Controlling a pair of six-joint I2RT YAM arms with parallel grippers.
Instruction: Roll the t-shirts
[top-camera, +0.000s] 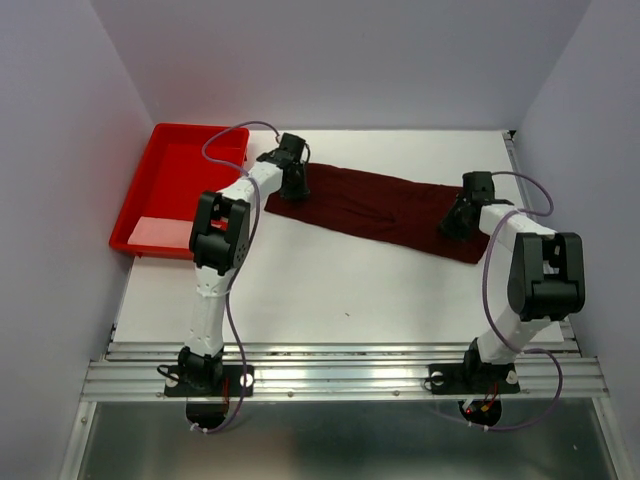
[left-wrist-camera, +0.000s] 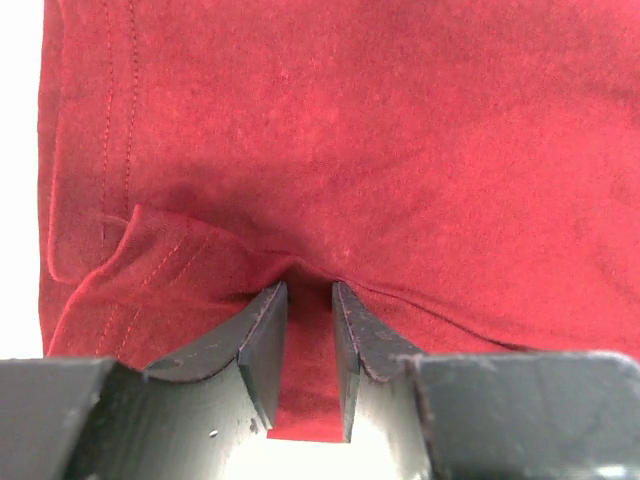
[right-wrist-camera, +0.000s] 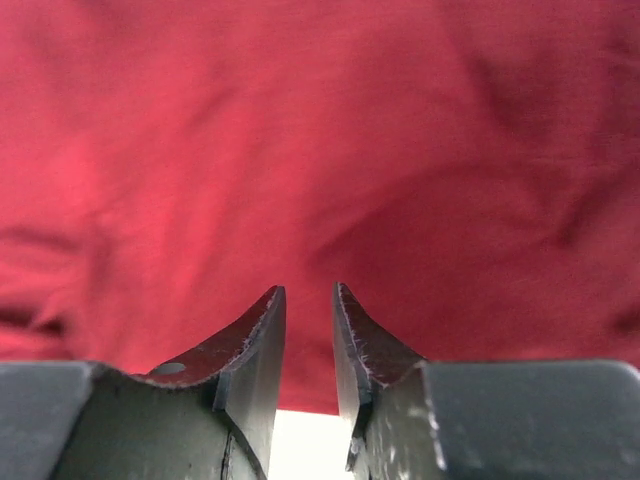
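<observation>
A dark red t-shirt (top-camera: 370, 205), folded into a long strip, lies slantwise across the white table. At its left end my left gripper (top-camera: 294, 192) reaches down onto the cloth. In the left wrist view a raised fold of the shirt (left-wrist-camera: 200, 255) runs up to the left gripper, which is shut on it. Over the strip's right end stands my right gripper (top-camera: 455, 225). The right wrist view shows the right gripper partly open, a narrow gap between its fingertips and blurred red cloth beyond; no cloth shows pinched there.
A red bin (top-camera: 180, 180) stands at the table's left edge, close to the left arm, with a pale pink folded cloth (top-camera: 162, 232) in its front part. Bare white table (top-camera: 370, 300) lies in front of the strip.
</observation>
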